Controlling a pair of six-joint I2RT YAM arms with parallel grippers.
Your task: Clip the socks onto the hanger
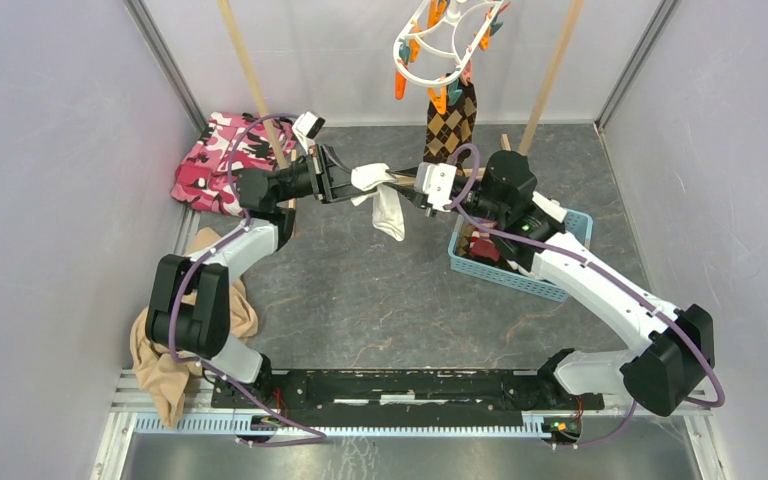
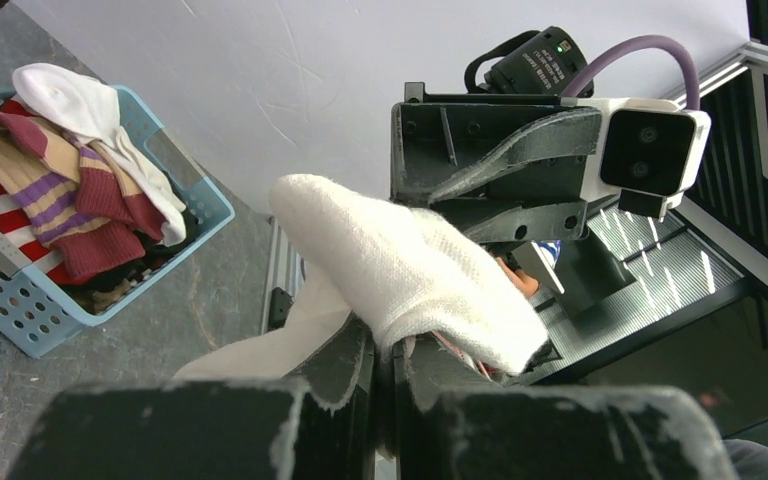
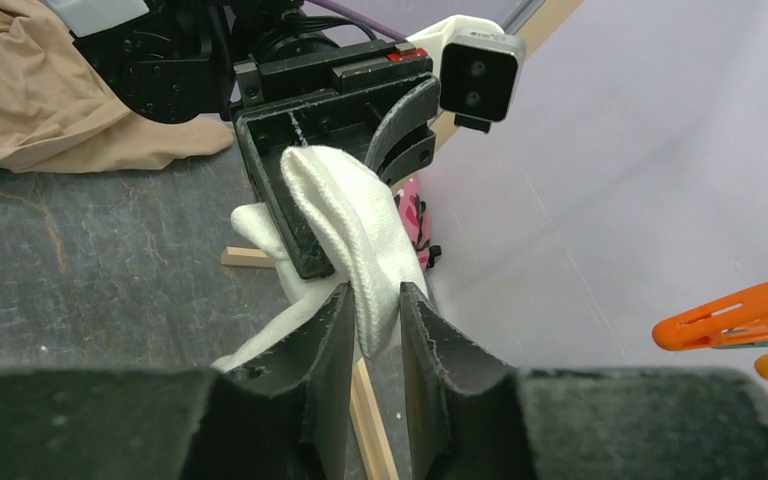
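A white sock (image 1: 387, 212) is draped between the two grippers above the floor. My left gripper is shut on it; the sock's cloth (image 2: 400, 265) rises over the fingertips. From the opposite side, my right gripper reaches the sock (image 3: 360, 220). Its fingers stand part open on either side of the fabric, with a gap showing below it. Overhead at the back is the white round hanger (image 1: 403, 58) with orange and green clips (image 1: 438, 98). A brown argyle sock (image 1: 451, 125) hangs from it.
A blue basket (image 1: 512, 283) with several socks stands under the right arm. Pink camouflage cloth (image 1: 222, 158) lies at the back left, tan cloth (image 1: 165, 365) at the left. Wooden poles (image 1: 558, 75) flank the hanger. The middle of the floor is clear.
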